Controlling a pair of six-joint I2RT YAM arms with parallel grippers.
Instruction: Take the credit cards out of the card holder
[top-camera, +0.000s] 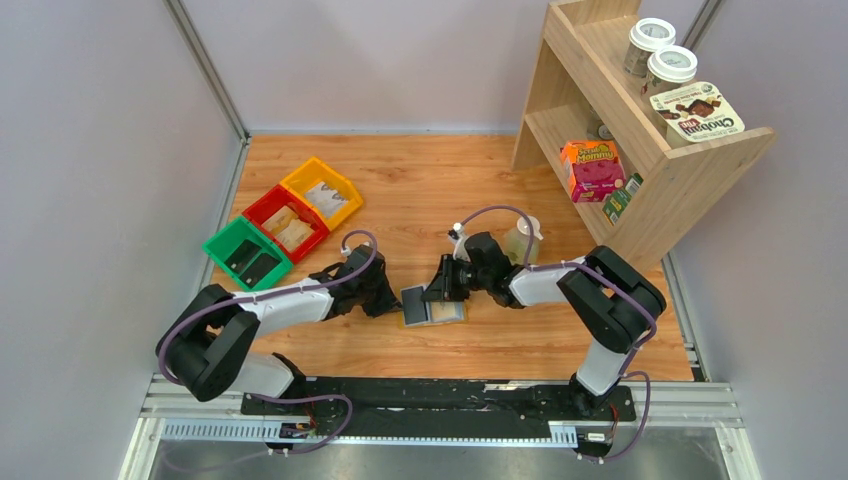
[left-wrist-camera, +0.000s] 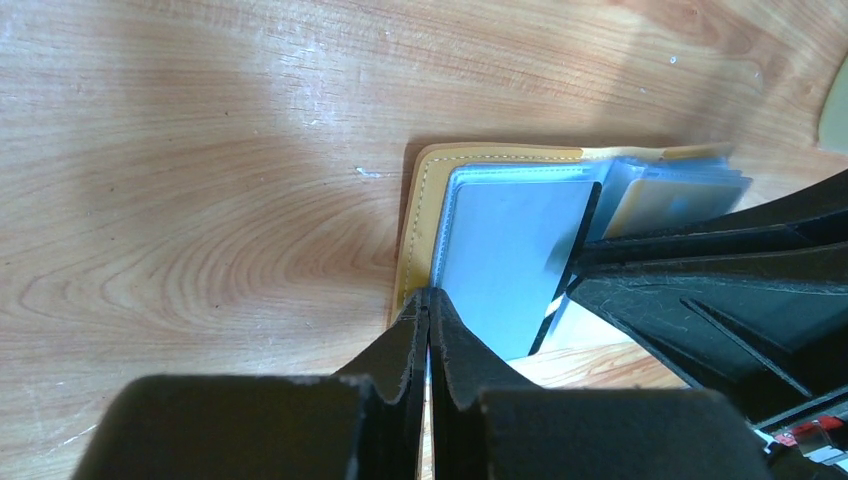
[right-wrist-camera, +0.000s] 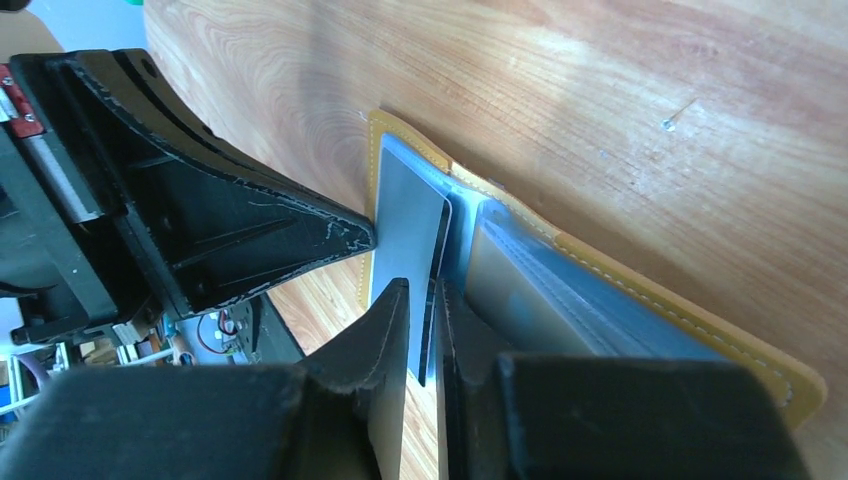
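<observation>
The tan card holder (top-camera: 434, 324) lies spread on the table between both grippers, with clear bluish pockets. A grey card (left-wrist-camera: 515, 250) with a dark stripe along its edge fills the pocket nearest my left gripper. The left fingertips stand almost together at that end's border, a sliver of blue and tan visible between them; whether they pinch it I cannot tell. At the card's striped edge is my right gripper, its fingers a narrow gap apart. The dark stripe runs down into that gap, with no clear grip showing. A paler pocket (right-wrist-camera: 530, 305) lies beyond.
Green (top-camera: 222, 243), red (top-camera: 265, 208) and yellow (top-camera: 345, 188) trays stand at the back left. A clear bottle (top-camera: 520, 240) is just behind the right gripper. The wooden shelf (top-camera: 700, 200) rises at the right. Bare table lies in front of the holder.
</observation>
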